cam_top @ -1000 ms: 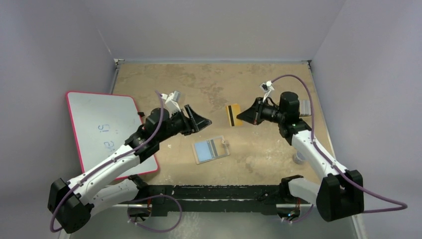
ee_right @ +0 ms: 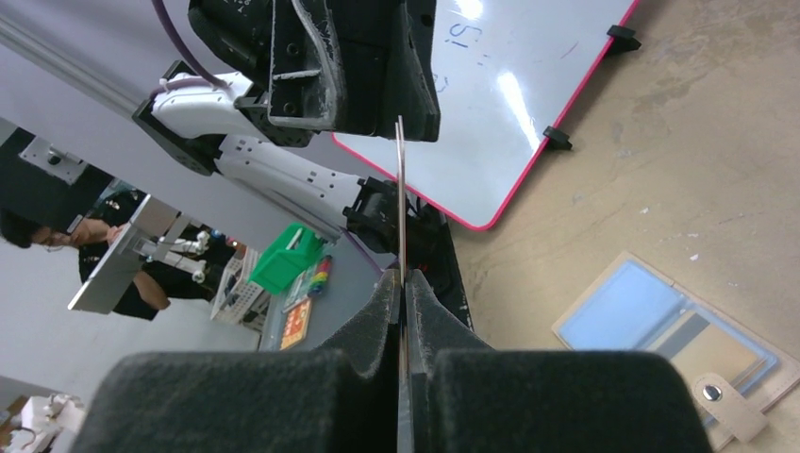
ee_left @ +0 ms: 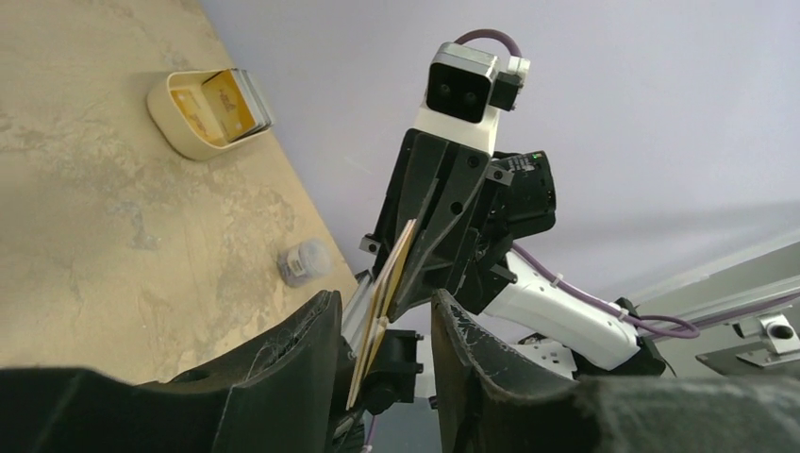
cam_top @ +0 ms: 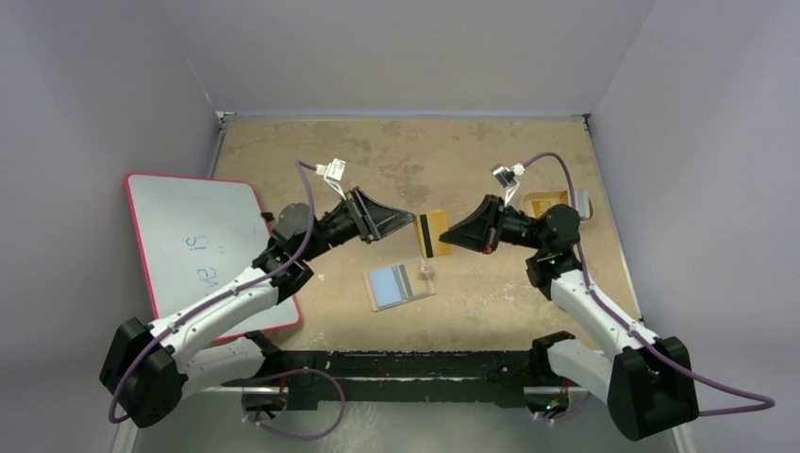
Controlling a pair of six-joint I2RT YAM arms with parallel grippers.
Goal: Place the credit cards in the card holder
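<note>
Two cards, the top one yellow with a dark stripe (cam_top: 433, 234), are held up together above the table, seen edge-on as thin strips in both wrist views. My right gripper is shut on their right edge. From the other side, the tip of my left gripper (cam_top: 412, 218) is at the cards' upper left edge. Its fingers (ee_left: 292, 354) stand apart, with the cards' edge (ee_left: 381, 311) showing in the gap; contact cannot be made out. The card holder (cam_top: 400, 283) lies flat below, opened out, with a light blue pocket, a clear pocket and a snap strap (ee_right: 728, 408).
At the table's right edge, a cream tray (ee_left: 179, 127) holds more yellow cards (ee_left: 231, 102). A small clear jar (ee_left: 305, 261) stands near that edge. A whiteboard (cam_top: 203, 245) lies at the left. The table's back half is clear except for the card tray at the right and the whiteboard at the left.
The right gripper has brought the cards left and slightly toward the front. The left gripper has moved right to the cards' edge, its fingers closer together than a second ago.
</note>
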